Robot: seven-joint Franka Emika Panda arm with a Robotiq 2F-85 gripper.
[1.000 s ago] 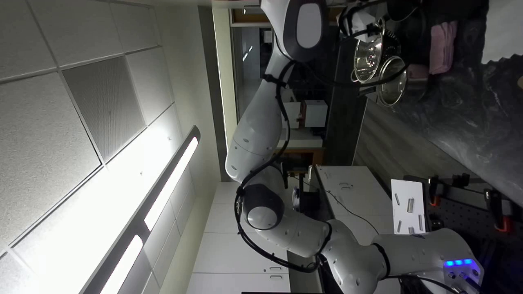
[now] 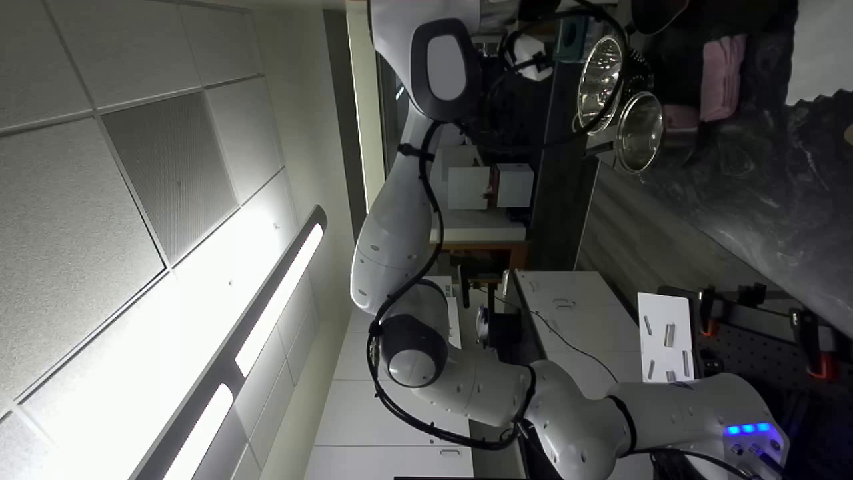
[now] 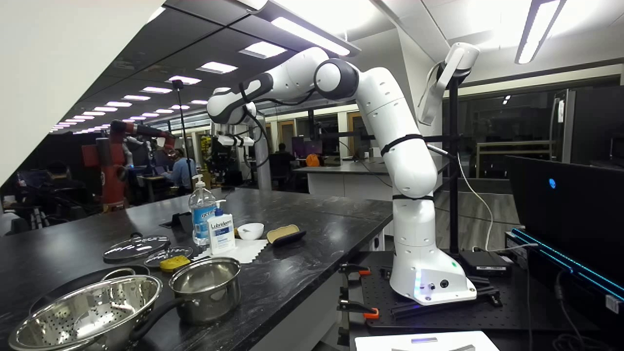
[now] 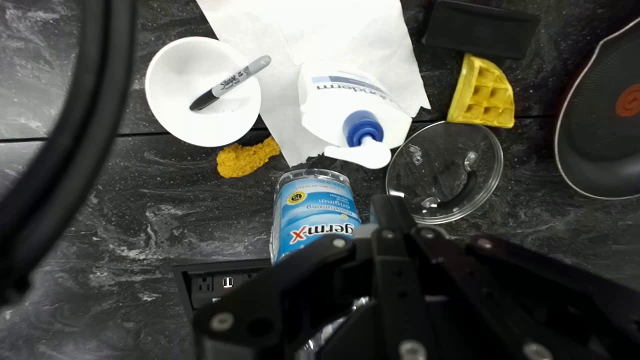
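High over the dark counter, my gripper looks shut, with nothing showing between its fingers. Beneath it in the wrist view, a blue-labelled germ-x bottle (image 4: 315, 207) is partly covered by the gripper body. The white lotion bottle (image 4: 345, 102) with its blue pump collar stands on a white paper sheet (image 4: 366, 24). A grey and black marker (image 4: 231, 83) rests in the white bowl (image 4: 171, 117), its grey end over the rim. In exterior view 2 my white hand (image 3: 235, 140) is above and behind the two bottles (image 3: 222, 232); the fingertips are hard to make out there.
A yellow waffle piece (image 4: 483, 93), a glass lid (image 4: 414, 174) and a dark pan (image 4: 600, 144) lie to the right. A steel pot (image 3: 207, 292) and colander (image 3: 87, 313) occupy the near counter end. Bare counter (image 4: 138, 204) shows left of the germ-x bottle.
In exterior view 1 the arm's upper links and hand have moved toward the ceiling side, away from the counter.
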